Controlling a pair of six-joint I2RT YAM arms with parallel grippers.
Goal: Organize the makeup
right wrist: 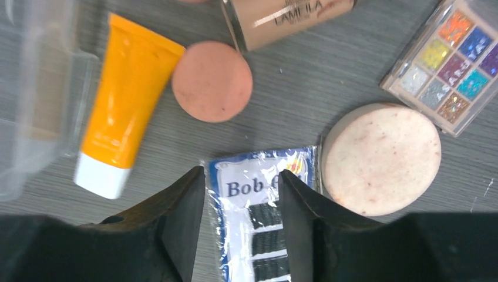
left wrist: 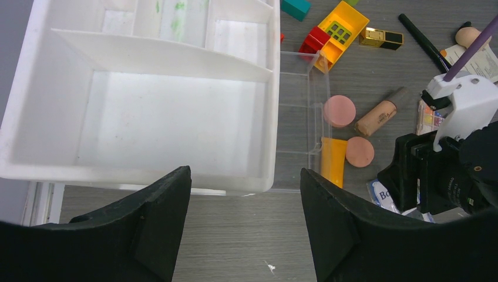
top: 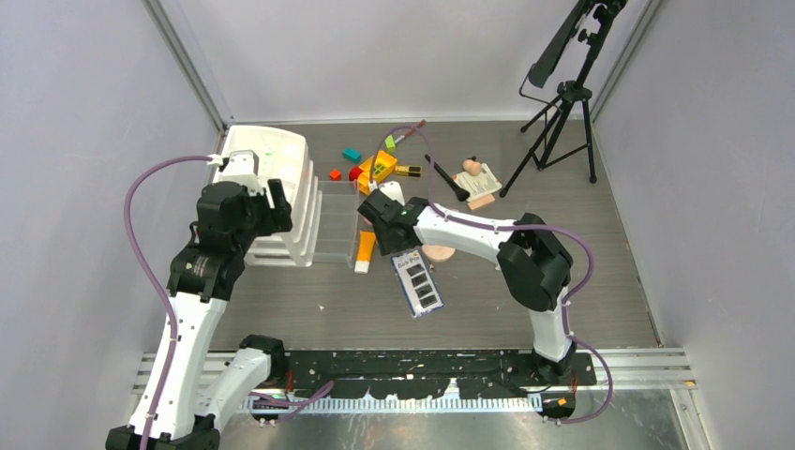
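Observation:
A white organizer with an empty front compartment fills much of the left wrist view, a clear drawer out at its right side. My left gripper stands open at its near edge, nothing between its fingers. Over the Bob-labelled card of black bobby pins hangs my right gripper, part open and empty. Around it lie an orange tube, a pink round sponge, a pale round puff, a foundation bottle and a glitter palette. A second pink sponge touches or nearly touches the drawer.
Behind the drawer lie a yellow toy, a teal block and a gold-black lipstick. A black brush is farther right. A black tripod stands at the back right. The front floor is clear.

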